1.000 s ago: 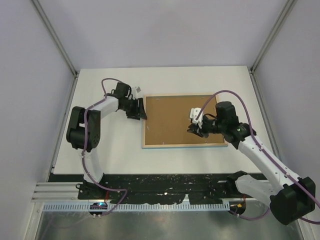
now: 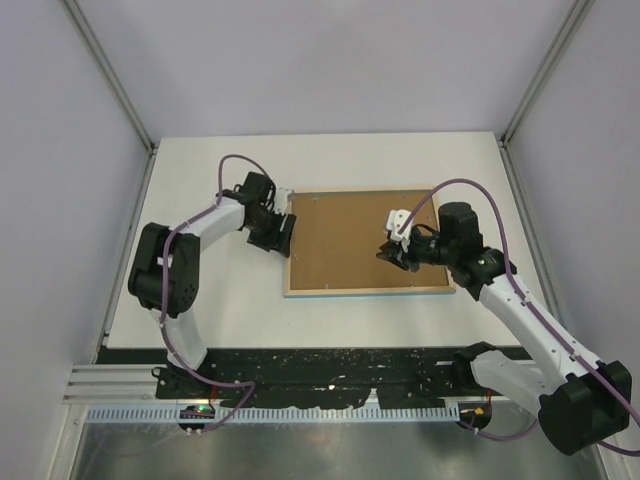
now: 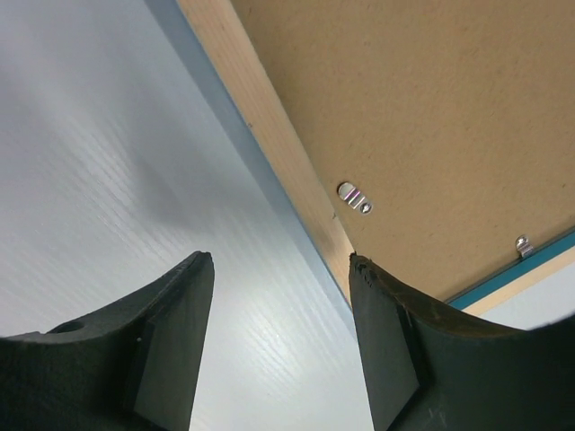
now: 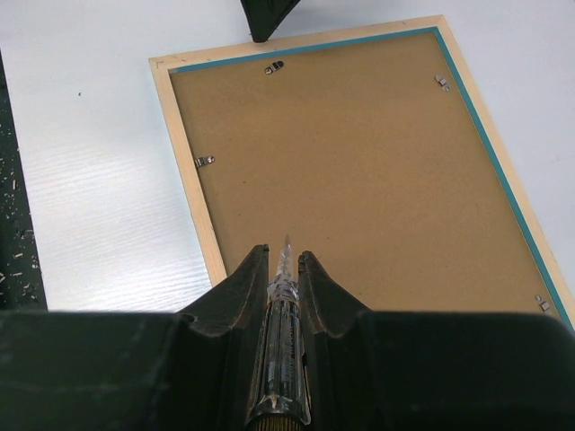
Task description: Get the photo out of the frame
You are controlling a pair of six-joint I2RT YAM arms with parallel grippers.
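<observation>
Face down on the table lies the photo frame (image 2: 370,293), a pale wood rim around a brown backing board (image 2: 345,235); any photo is hidden underneath. Small metal clips sit along the board's edges, such as one clip (image 3: 355,197) by the side rail. My left gripper is open near a corner of the frame, one finger over the rail and the other over bare table. My right gripper hovers above the board, shut on a slim clear-handled tool (image 4: 284,337) with a pointed tip, probably a screwdriver.
White table (image 2: 220,300) lies clear left of the frame and in front of it. A dark speckled strip (image 4: 18,224) runs along the table's near edge. One left gripper finger (image 4: 265,16) shows beside the frame's rim in the right wrist view.
My left gripper has shifted toward the near side along the frame's left rail and turned a little. The right arm has barely moved, and the frame lies in the same place.
</observation>
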